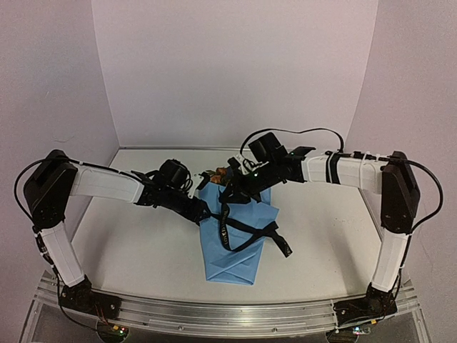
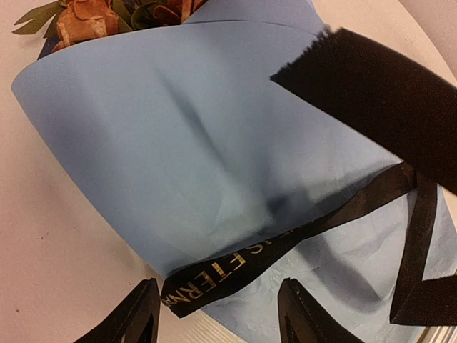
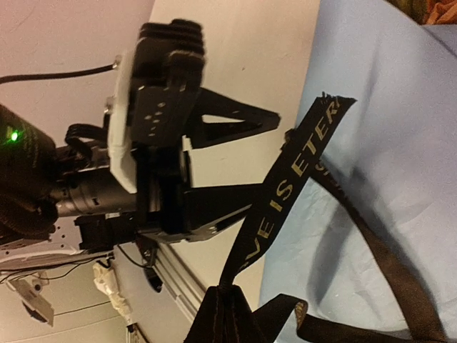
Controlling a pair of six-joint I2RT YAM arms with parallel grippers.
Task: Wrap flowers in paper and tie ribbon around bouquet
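The bouquet lies wrapped in blue paper [image 1: 232, 261], orange flowers [image 2: 86, 25] showing at its top. Around the paper runs a black ribbon [image 2: 235, 268] with gold lettering, crossed at the right side. Over the paper's left edge, my left gripper is open; beyond its fingertips the ribbon slants across the paper. Pinched in my right gripper is one ribbon tail; its frayed loose end [image 3: 332, 107] sticks out past the fingers. In the right wrist view this tail passes in front of the left gripper's fingers [image 3: 228, 121].
White table [image 1: 143, 250] is bare on both sides of the bouquet. The other ribbon tail [image 1: 282, 245] lies off the paper's right edge. Both arms are close together above the paper, the right one partly covering the flowers in the top view.
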